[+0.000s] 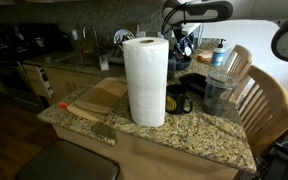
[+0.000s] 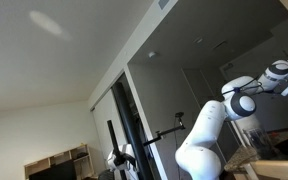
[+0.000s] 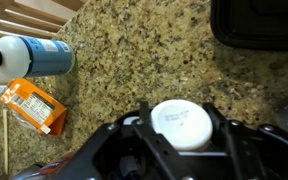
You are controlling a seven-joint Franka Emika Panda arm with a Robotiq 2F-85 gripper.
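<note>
In the wrist view my gripper is shut on a white, round-topped object [image 3: 181,124]. Dark finger parts surround it, and its lower part is hidden, so I cannot tell what it is. Under it spreads the speckled granite counter [image 3: 134,60]. From exterior view 1, the gripper [image 1: 186,44] is small and dark, over the far end of the counter near a dark pan [image 1: 180,60]; the held object is too small to make out there.
A white and blue bottle [image 3: 46,57] and an orange packet [image 3: 36,106] lie left in the wrist view, a black tray [image 3: 259,22] at upper right. A paper towel roll [image 1: 146,82], black mug [image 1: 177,100] and clear container [image 1: 218,90] stand nearer on the counter.
</note>
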